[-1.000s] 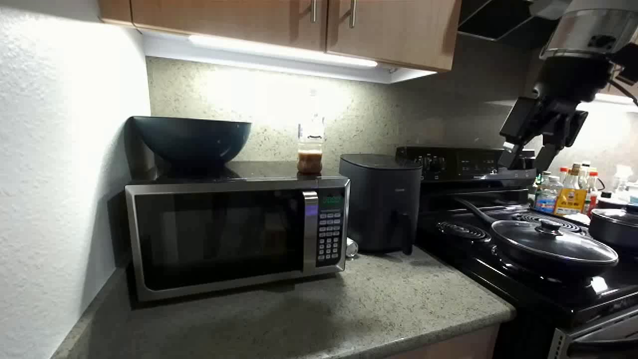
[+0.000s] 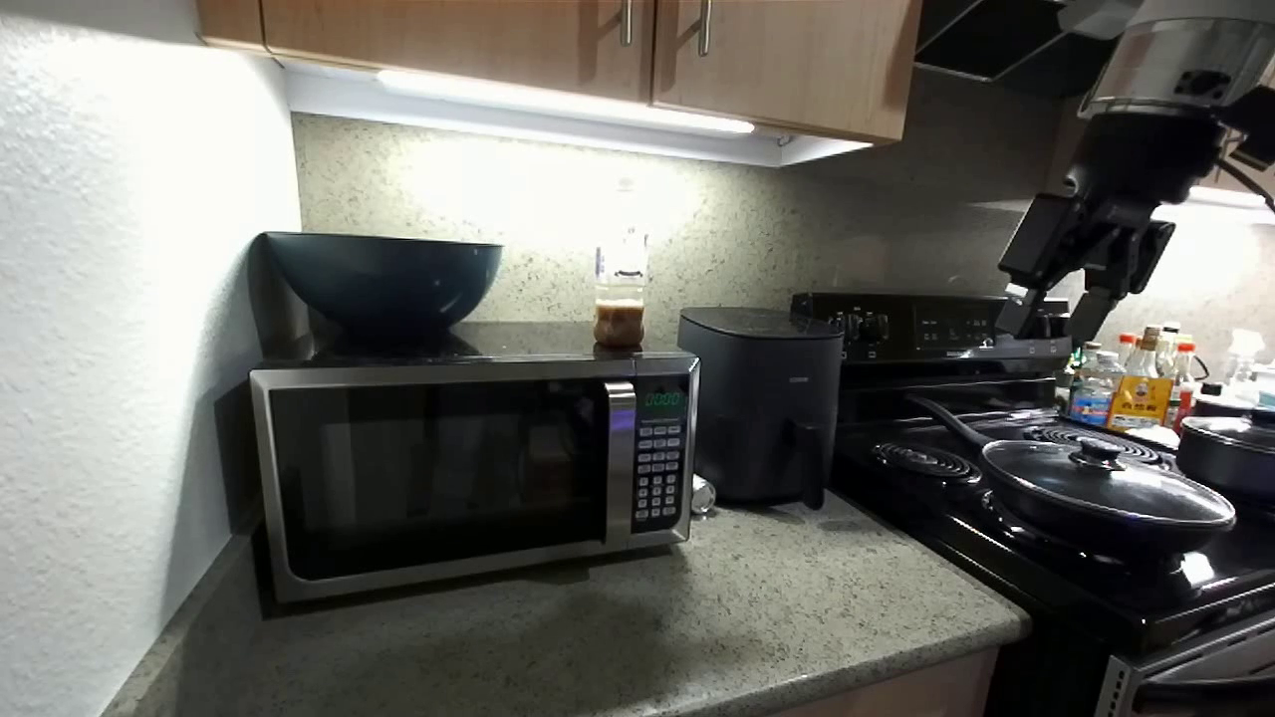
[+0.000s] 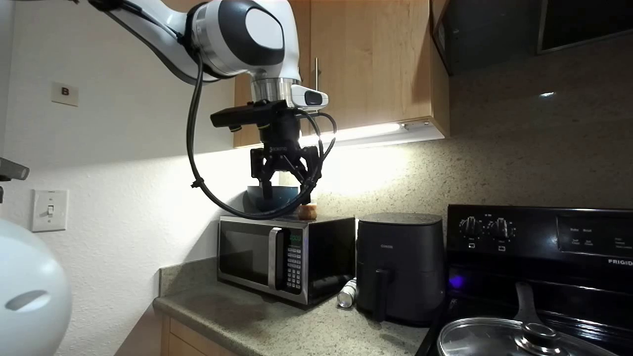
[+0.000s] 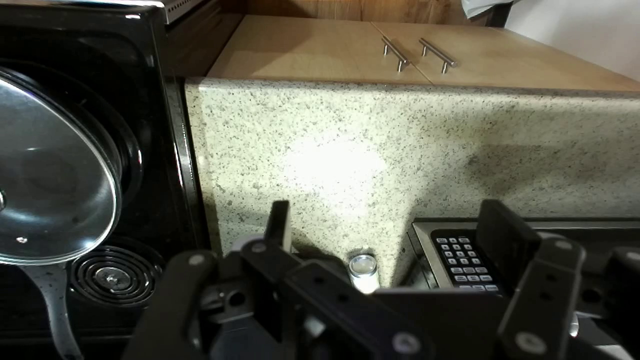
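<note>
My gripper [image 2: 1052, 318] hangs in the air at the upper right of exterior view 1, pointing down and open. In the wrist view a wide gap separates its two fingers [image 4: 507, 246], and nothing is held there. Far below them stretches the counter. A silver microwave [image 2: 442, 478], its door shut, stands on that counter at the left. On top of it are a dark blue bowl [image 2: 382, 281] and a clear bottle [image 2: 619, 323] with some brown contents. Beside the microwave stands a black air fryer [image 2: 761, 406]. A small white cylinder [image 4: 363, 273] lies between these two appliances.
A lidded pan [image 2: 1100, 490] and a dark pot [image 2: 1231, 454] occupy the black stove at the right. Several bottles [image 2: 1142, 388] crowd behind them. Wooden cabinets [image 2: 777, 60] hang overhead. The counter's front stretch [image 2: 741, 609] is clear.
</note>
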